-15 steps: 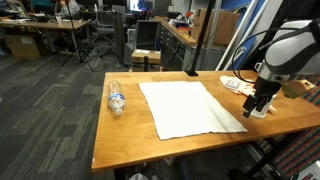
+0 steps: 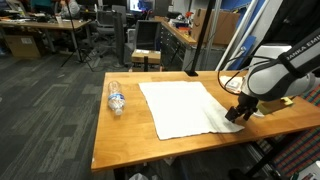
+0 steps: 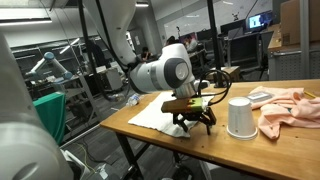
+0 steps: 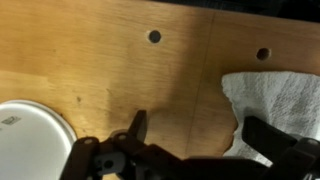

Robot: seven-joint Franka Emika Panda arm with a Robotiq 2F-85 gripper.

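Observation:
A white cloth (image 2: 180,108) lies spread flat over the middle of the wooden table. My gripper (image 2: 236,112) is low at the cloth's near right corner. In the wrist view the gripper stands open, its two fingers wide apart with bare wood between them. The right finger (image 4: 262,136) overlaps the corner of the cloth (image 4: 272,95), while the left one is over wood; whether either touches is hard to tell. From the other side, the gripper (image 3: 195,122) shows at the cloth's edge (image 3: 165,112).
A white upturned cup (image 3: 241,118) stands close beside the gripper; its round end (image 4: 30,145) appears at the wrist view's left. Beyond it lies a crumpled pink cloth (image 3: 290,112). A clear bottle (image 2: 116,98) is on the table's far left side. The table's front edge is near.
The gripper has moved left and down, from beside the white cup to the near right corner of the white cloth. The cloth still lies spread out.

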